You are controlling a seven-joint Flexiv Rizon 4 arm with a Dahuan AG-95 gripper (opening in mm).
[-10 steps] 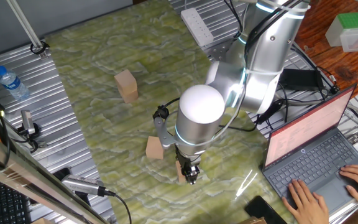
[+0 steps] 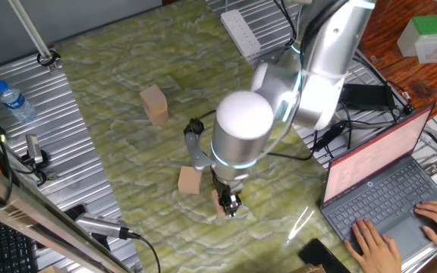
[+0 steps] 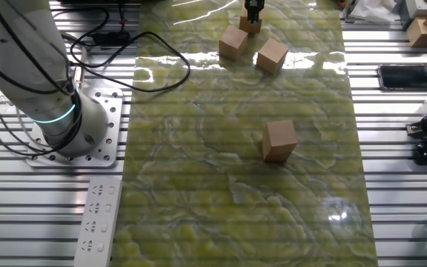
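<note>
My gripper (image 2: pixel 230 205) points down over a light wooden block (image 2: pixel 219 205), which it partly covers. In exterior view 2 only the dark tip of the gripper (image 3: pixel 254 7) shows at the top edge, at the block below it (image 3: pixel 250 22). Whether the fingers are apart or closed on that block is too small to see. Two more wooden blocks stand close by, one on the left (image 3: pixel 233 43) and one on the right (image 3: pixel 272 55). Set well apart is a taller wooden piece (image 2: pixel 155 105), which looks like two blocks stacked; it also shows alone in exterior view 2 (image 3: pixel 279 141).
The green marbled mat (image 3: pixel 199 185) has wide free room around the lone piece. A cable (image 3: pixel 176 78) loops onto the mat beside the arm's base. A laptop (image 2: pixel 385 182) with a person's hands (image 2: pixel 374 246) and a phone (image 2: pixel 323 256) lie near the mat's edge.
My gripper has shifted slightly left and up in exterior view 1. The blocks in plain sight stayed put; the one under the gripper is partly hidden.
</note>
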